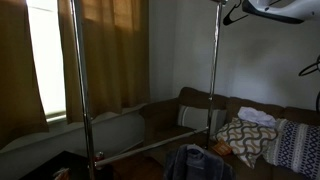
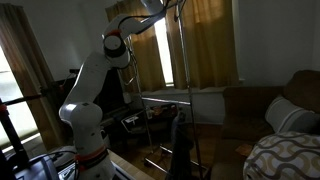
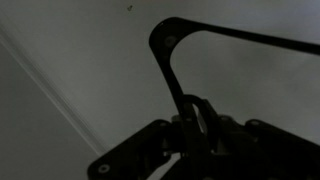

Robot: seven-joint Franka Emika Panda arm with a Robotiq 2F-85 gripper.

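In the wrist view my gripper is shut on a black hanger (image 3: 262, 38), gripping it at its narrow neck. One bent shoulder of the hanger and a long bar stretch up and right from the fingers. Exterior view 1 shows the tip of the hanger (image 1: 232, 14) high up, just right of the rack's right pole in the picture. The metal rack (image 1: 215, 75) stands upright, its top cut off in that view. In exterior view 2 the arm reaches up to the top edge, and my fingers cannot be made out there.
Dark blue clothing (image 1: 196, 163) is low by the rack. Behind are a brown sofa (image 1: 165, 118) with patterned pillows (image 1: 245, 138) and yellow-brown curtains (image 1: 110, 60) at the window. A pale wall fills the wrist view's background.
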